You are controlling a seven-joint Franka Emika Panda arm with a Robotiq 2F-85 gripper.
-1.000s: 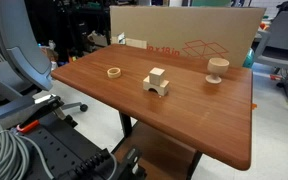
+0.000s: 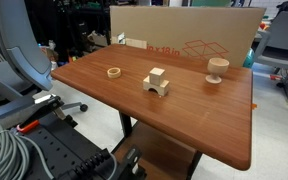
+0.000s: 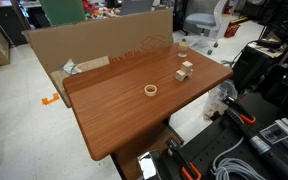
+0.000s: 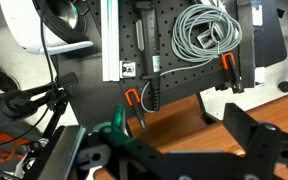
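On the brown table (image 2: 199, 115) stand three pale wooden-looking things. A small ring (image 2: 114, 72) lies toward the left, a block piece (image 2: 156, 88) with a smaller block on top of it sits near the front middle, and a cup-like piece (image 2: 217, 66) is upright at the back right. Exterior view 2 shows the same ring (image 3: 151, 90) and blocks (image 3: 182, 75) from the other side. In the wrist view my gripper is open, its dark fingers wide apart and nothing between them. It hangs away from all three pieces, over the robot's base area.
A cardboard panel (image 3: 104, 45) walls off the table's back edge. Below the gripper lie a black perforated base plate (image 4: 189, 75), a coiled grey cable (image 4: 206, 32) and orange-handled clamps (image 4: 230, 70). Most of the tabletop is bare. An office chair (image 2: 282, 50) stands beyond it.
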